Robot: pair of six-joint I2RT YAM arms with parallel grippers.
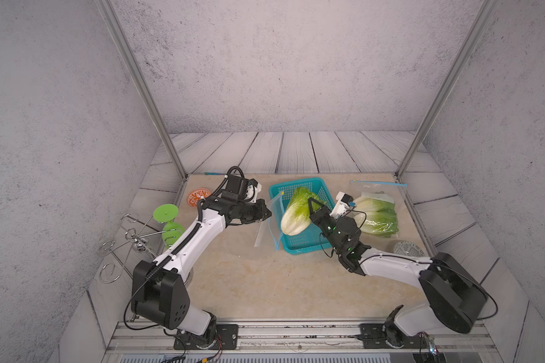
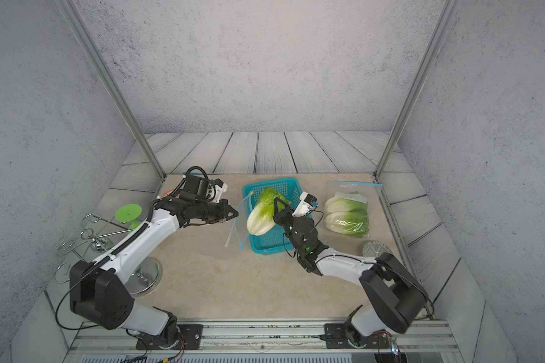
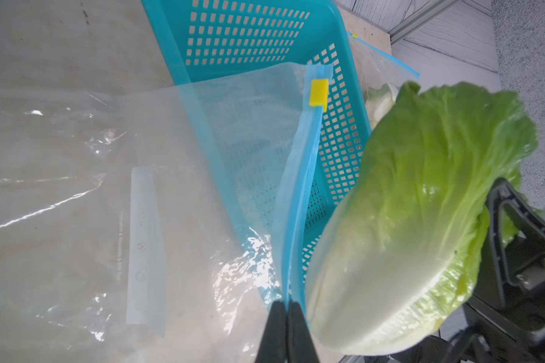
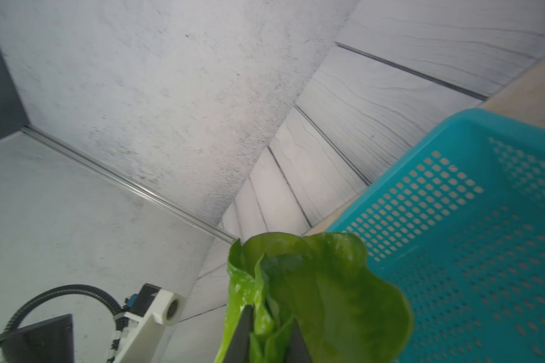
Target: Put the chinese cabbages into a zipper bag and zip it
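My right gripper (image 1: 315, 207) is shut on a Chinese cabbage (image 3: 405, 217), held tilted over the blue basket (image 2: 289, 240), its pale base toward the left. My left gripper is shut on the blue zip edge of an empty clear zipper bag (image 3: 212, 169), which hangs beside the cabbage, partly over the basket's left side; a yellow slider (image 3: 319, 92) sits at the zip's far end. A filled zipper bag (image 1: 376, 214) with cabbage lies at the right of the table.
A chrome rack (image 2: 103, 243) with green discs (image 1: 165, 212) stands at the left. An orange patterned round item (image 1: 198, 196) lies at the back left. A glass dish (image 2: 375, 248) sits at the front right. The front middle of the table is clear.
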